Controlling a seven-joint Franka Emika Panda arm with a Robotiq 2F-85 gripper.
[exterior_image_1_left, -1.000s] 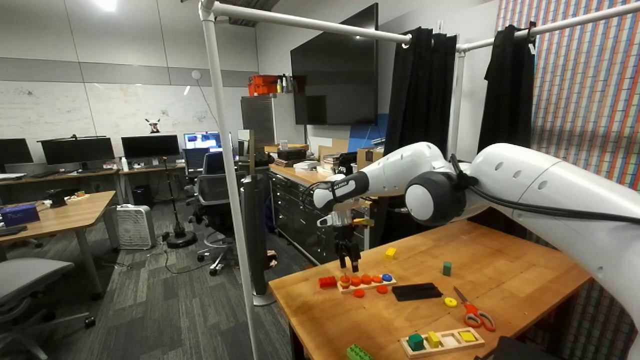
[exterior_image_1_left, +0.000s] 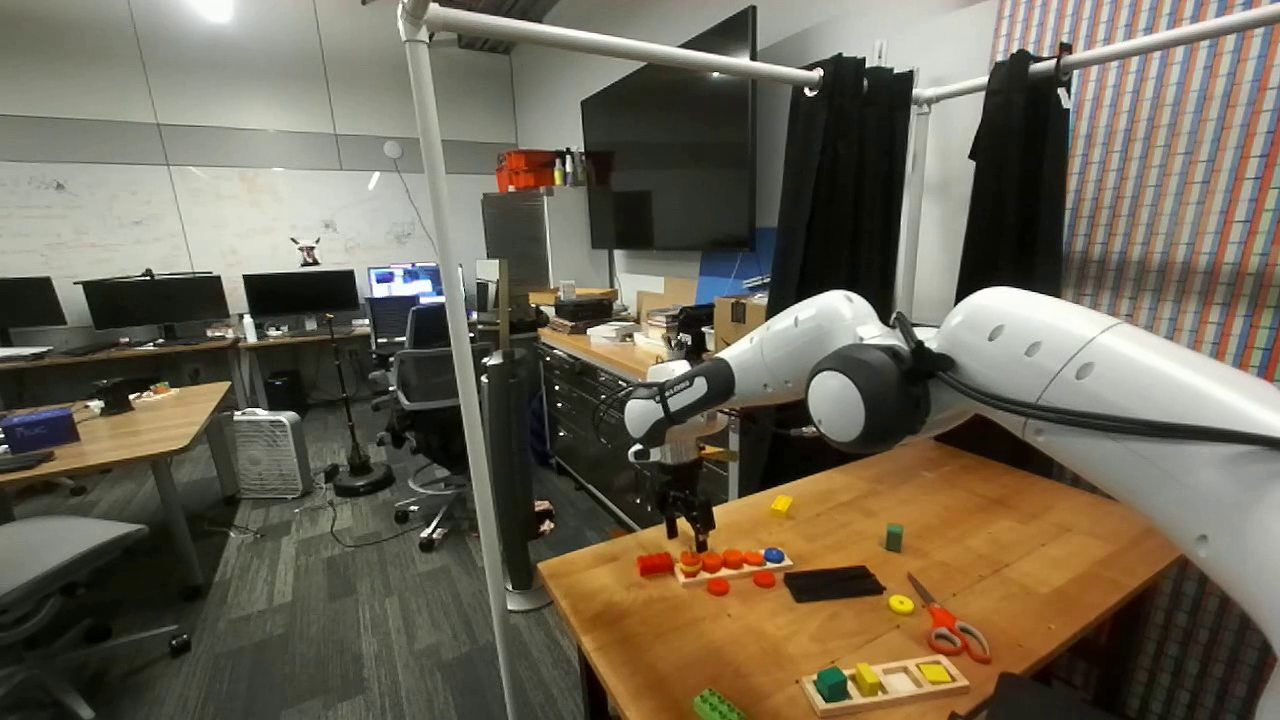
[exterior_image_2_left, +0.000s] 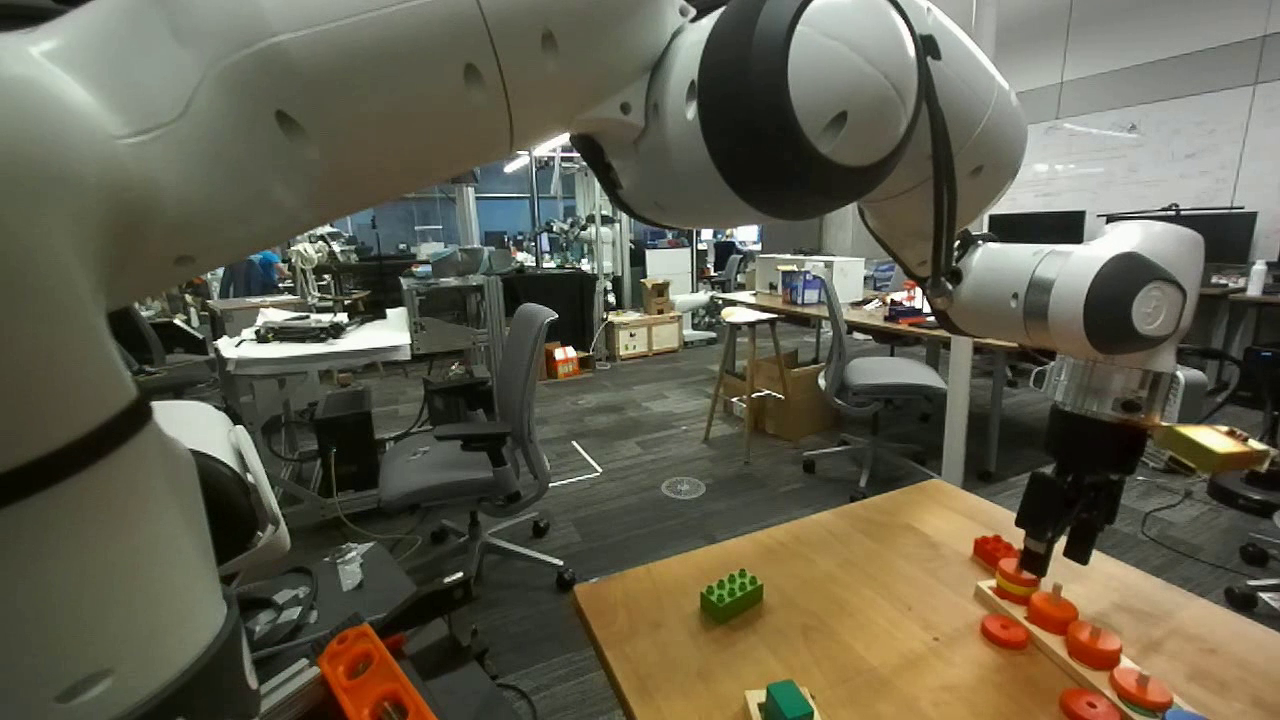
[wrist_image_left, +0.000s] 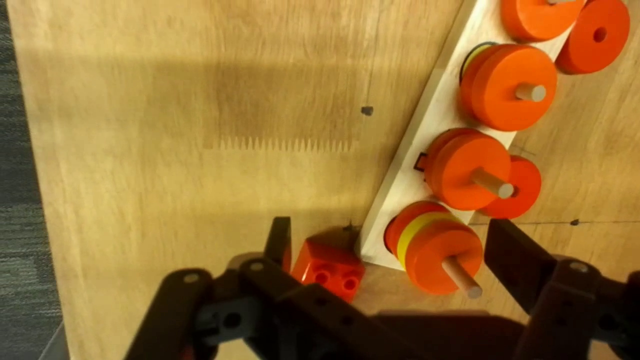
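My gripper (exterior_image_1_left: 687, 536) hangs over the end of a wooden peg board (wrist_image_left: 414, 129), fingers spread open. Between its fingers in the wrist view, but not held, stands the end stack, with an orange ring (wrist_image_left: 441, 257) above a yellow ring (wrist_image_left: 415, 235) and another orange-red one. The peg tip rises out of that stack. In the second exterior view the gripper (exterior_image_2_left: 1057, 559) is right above and beside the same stack. Further pegs carry orange rings (wrist_image_left: 474, 171), and a blue piece (exterior_image_1_left: 774, 556) tops the far end. A red toy brick (wrist_image_left: 328, 270) lies beside the board's end, near one finger.
Loose orange rings (exterior_image_1_left: 764, 580) lie alongside the board. A black flat piece (exterior_image_1_left: 834, 583), yellow ring (exterior_image_1_left: 901, 604), scissors (exterior_image_1_left: 954, 630) and shape board (exterior_image_1_left: 882, 686) occupy the table nearer the robot's base. A green brick (exterior_image_2_left: 732, 594) sits near the edge. Bare tabletop (wrist_image_left: 240, 192) lies beside the peg board.
Seen from the first exterior view, my gripper has shifted a little left and slightly down, toward the end stack. The objects on the table have not moved.
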